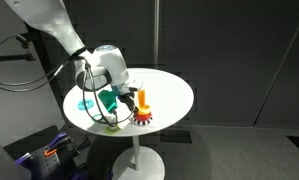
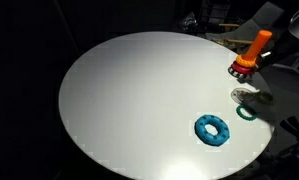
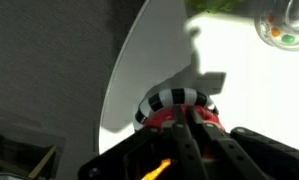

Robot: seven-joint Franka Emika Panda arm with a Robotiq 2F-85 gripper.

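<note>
A stacking toy with an orange post (image 1: 142, 98) and a red base (image 1: 142, 119) stands near the edge of the round white table. From the other side, the orange post (image 2: 257, 45) appears to lean, with yellow and red parts (image 2: 240, 72) below it. My gripper (image 1: 132, 101) is right beside the toy. In the wrist view, the dark gripper reaches over a red piece and a black-and-white striped part (image 3: 173, 97). Its fingers are too dark to show what lies between them.
A blue ring (image 2: 211, 129), a thin green ring (image 2: 246, 113) and a clear ring (image 2: 246, 96) lie on the table (image 2: 139, 100). Beads show inside the clear ring (image 3: 289, 38). The table's far side is clear.
</note>
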